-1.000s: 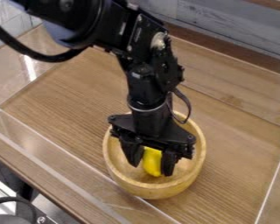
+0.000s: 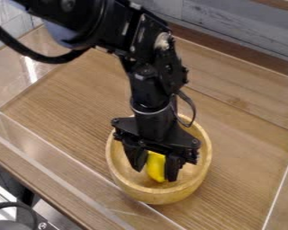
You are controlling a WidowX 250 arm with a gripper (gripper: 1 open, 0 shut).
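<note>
A wooden bowl [image 2: 144, 190] sits on the light wooden surface in the middle of the lower view. Inside it lies a yellow object [image 2: 157, 169], partly covered by my black gripper [image 2: 155, 163]. The fingers come down into the bowl on either side of the yellow object. I cannot see clearly whether they touch it. The rest of the bowl's inside is largely hidden behind the gripper.
The wooden surface [image 2: 68, 103] is clear left, behind and right of the bowl. A pale panelled wall [image 2: 243, 27] runs along the back. Dark cables and clutter lie beyond the near left edge.
The top of the arm has stayed in place. The bowl and the yellow object look the same.
</note>
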